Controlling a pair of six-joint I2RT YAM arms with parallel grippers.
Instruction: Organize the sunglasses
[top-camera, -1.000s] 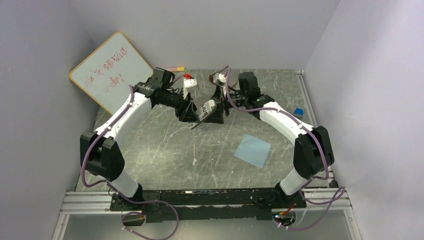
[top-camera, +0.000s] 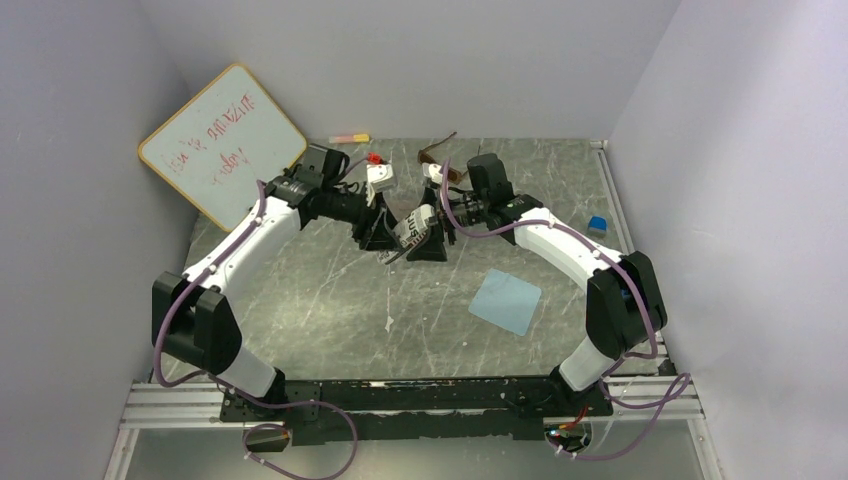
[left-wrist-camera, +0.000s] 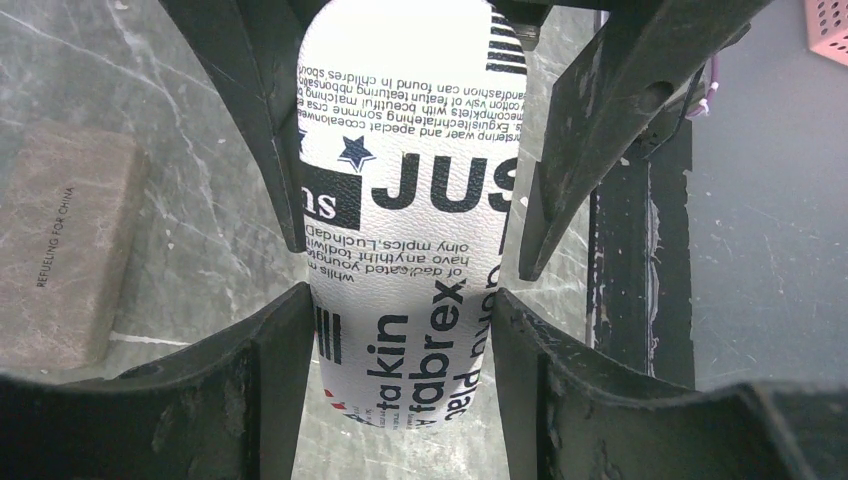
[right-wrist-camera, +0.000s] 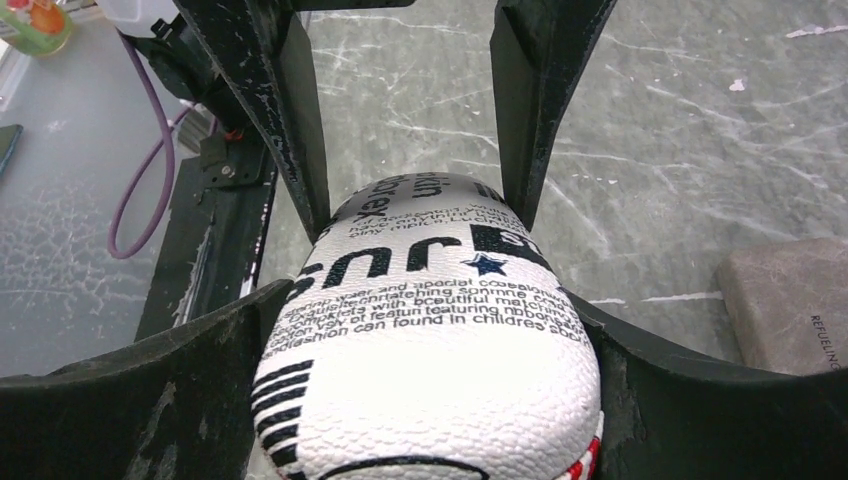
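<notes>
A white sunglasses case printed with black lettering (top-camera: 413, 228) is held up over the middle of the table, between my left gripper (top-camera: 380, 235) and my right gripper (top-camera: 432, 240). In both wrist views the case (left-wrist-camera: 405, 230) sits between the near fingers, with the other gripper's fingers around it too; whether each grips it firmly is hard to tell. Brown sunglasses (top-camera: 430, 155) lie at the back of the table, partly hidden by my right arm.
A brown block marked REFUELING FOR CHINA (left-wrist-camera: 65, 240) lies below. A blue cloth (top-camera: 505, 302) lies right of centre, a blue object (top-camera: 597, 224) at the right edge, a whiteboard (top-camera: 220, 145) at the back left.
Both grippers and the case have shifted slightly toward the front since a second ago, most visibly my right arm.
</notes>
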